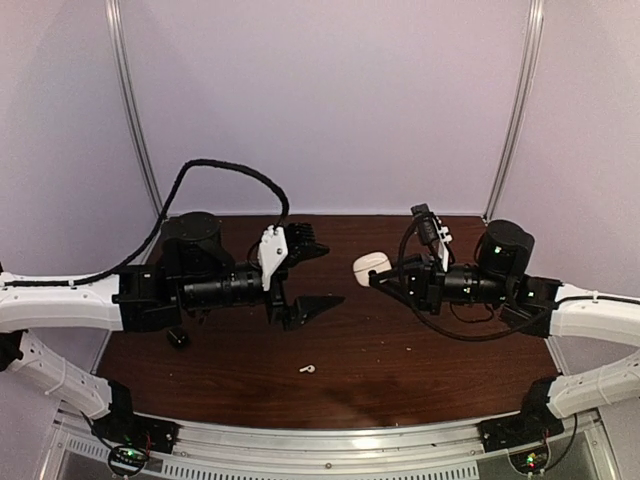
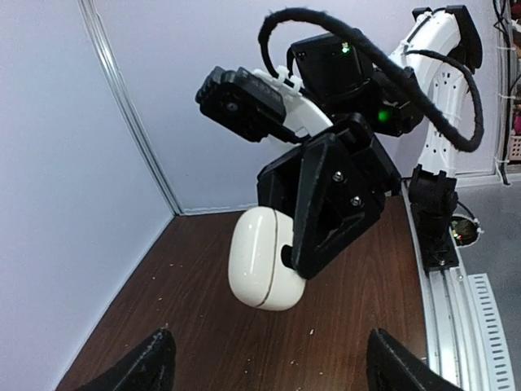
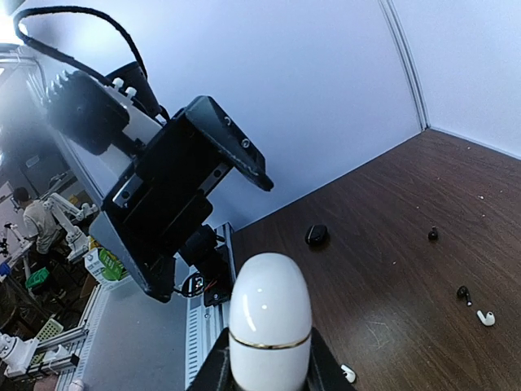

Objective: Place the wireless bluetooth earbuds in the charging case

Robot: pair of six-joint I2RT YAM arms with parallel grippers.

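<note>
A white charging case (image 1: 371, 265) (image 2: 257, 257) (image 3: 269, 301) is held up above the table in my right gripper (image 1: 388, 275), which is shut on it; its lid seam shows. To its left my left gripper (image 1: 330, 273) stands open and empty, fingers apart, facing the case. A white earbud (image 1: 307, 369) lies on the front of the table in the top view. In the right wrist view another white earbud (image 3: 486, 318) lies on the wood, and one (image 3: 348, 373) is partly hidden near the gripper.
A black case (image 3: 317, 235) and small black earbuds (image 3: 463, 295) (image 3: 433, 234) lie on the dark wooden table (image 1: 450, 370). White walls enclose the back and sides. The table's front middle is mostly bare.
</note>
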